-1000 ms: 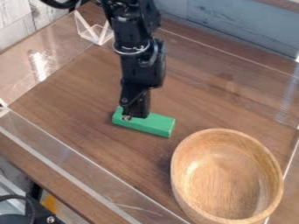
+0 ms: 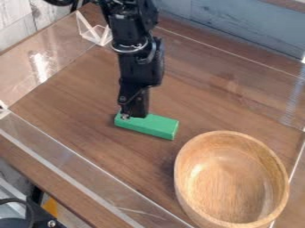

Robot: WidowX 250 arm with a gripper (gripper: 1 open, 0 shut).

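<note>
My black gripper point(image 2: 131, 109) reaches down from the top of the camera view to the left end of a green rectangular block point(image 2: 156, 127) lying on the wooden table. Its tip is over or against that end and looks shut; whether anything is between the fingers cannot be seen. A round wooden bowl point(image 2: 230, 203) sits to the right and nearer the camera.
Clear plastic strips or walls run along the table's left and front-left edges. A clear plastic bracket point(image 2: 94, 30) is at the back left. The wooden tabletop point(image 2: 220, 89) is free behind the bowl. A pale wall stands at the back.
My gripper has shifted very slightly to the left over the block's end. The block and bowl look unmoved.
</note>
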